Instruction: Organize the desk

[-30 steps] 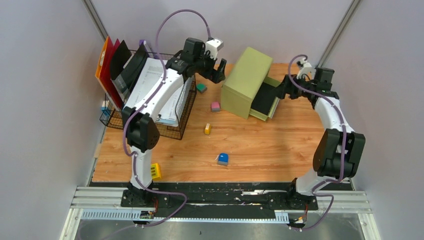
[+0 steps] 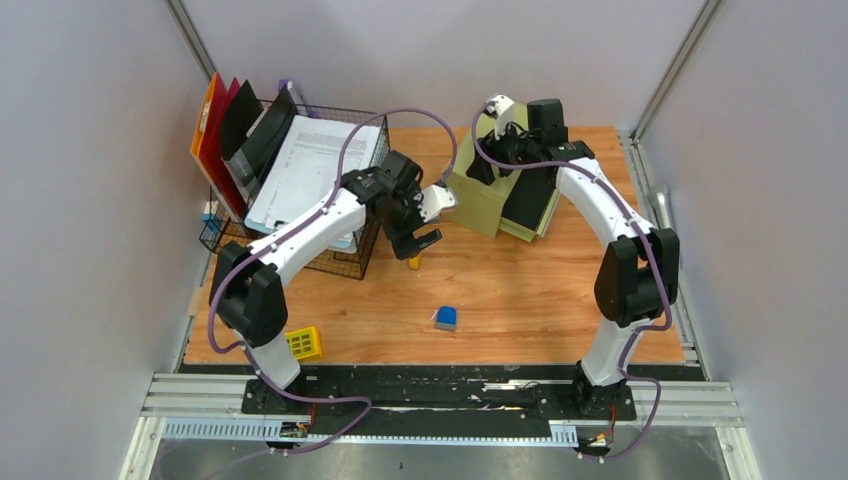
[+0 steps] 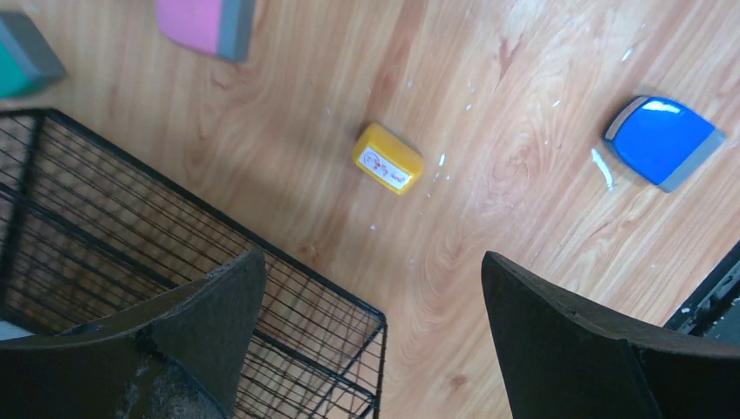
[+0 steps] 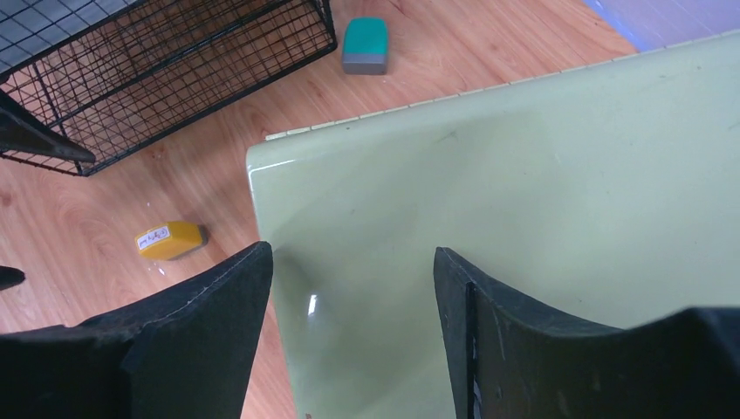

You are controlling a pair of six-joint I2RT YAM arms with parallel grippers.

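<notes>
My left gripper stands open over a yellow eraser [image 3: 388, 159], beside the wire basket [image 3: 131, 166] of papers and folders [image 2: 300, 160]. A blue eraser [image 3: 659, 140], a pink one [image 3: 201, 17] and a green one [image 3: 22, 52] lie around it. My right gripper is above the top of the pale green drawer box [image 4: 489, 183], part open, with nothing seen held. The box's drawer with a dark inside [image 2: 530, 200] is pulled out.
A yellow object [image 2: 304, 343] lies at the front left near the left arm's base. The front middle and front right of the wooden table [image 2: 540, 310] are mostly clear.
My left gripper moved from the back toward the front, down over the middle erasers. My right gripper moved leftward from beside the open drawer to over the box.
</notes>
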